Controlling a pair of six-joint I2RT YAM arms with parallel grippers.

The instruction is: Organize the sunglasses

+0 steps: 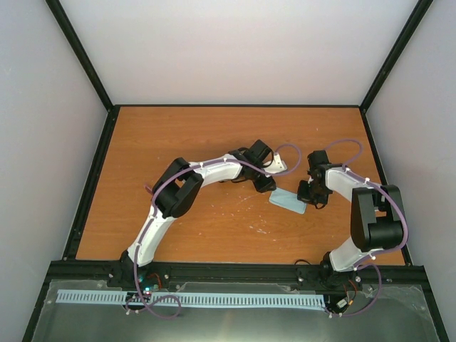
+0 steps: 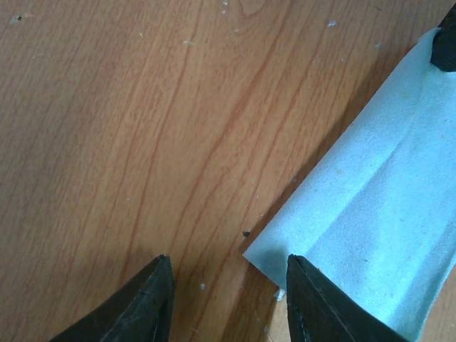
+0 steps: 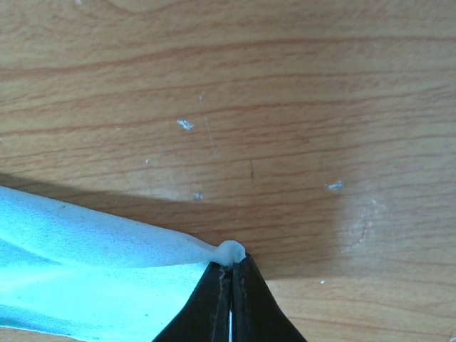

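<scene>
A light blue cloth pouch [image 1: 286,201] lies flat on the wooden table between my grippers. My right gripper is shut on its edge, pinching a small fold of the fabric. My left gripper is open around the pouch's back left corner [image 2: 278,256], with the tip of the corner between its fingers. In the left wrist view the right gripper shows as a dark shape at the pouch's far end. No sunglasses can be made out; part of the table behind my left arm is hidden.
The wooden table [image 1: 185,128] is clear at the back and left. Dark frame bars and white walls border it, and cables loop over both arms.
</scene>
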